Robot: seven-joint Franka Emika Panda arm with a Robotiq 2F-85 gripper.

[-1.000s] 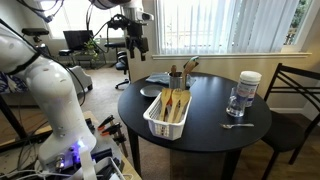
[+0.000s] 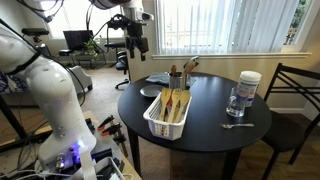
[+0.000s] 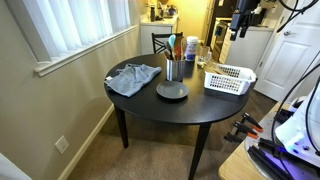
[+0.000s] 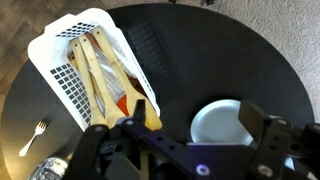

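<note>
My gripper point(image 2: 142, 47) hangs high above the left part of the round black table, well clear of everything on it. In the wrist view its two dark fingers point(image 4: 137, 118) stand wide apart, so it is open, and nothing shows between them. A white basket point(image 2: 168, 131) sits at the table's near edge in exterior view 1. Wooden utensils point(image 4: 102, 70) lie in it, with something red among them. Behind the basket is a round plate point(image 3: 172, 91), partly covered by the gripper in the wrist view.
A metal pot point(image 3: 175, 70) of utensils stands near a crumpled grey-blue cloth point(image 3: 131, 80). Towards the right in exterior view 1 are a white canister point(image 2: 248, 82), a clear glass point(image 2: 235, 105) and a fork point(image 2: 238, 126). Bare tabletop point(image 2: 208, 100) lies between basket and glass.
</note>
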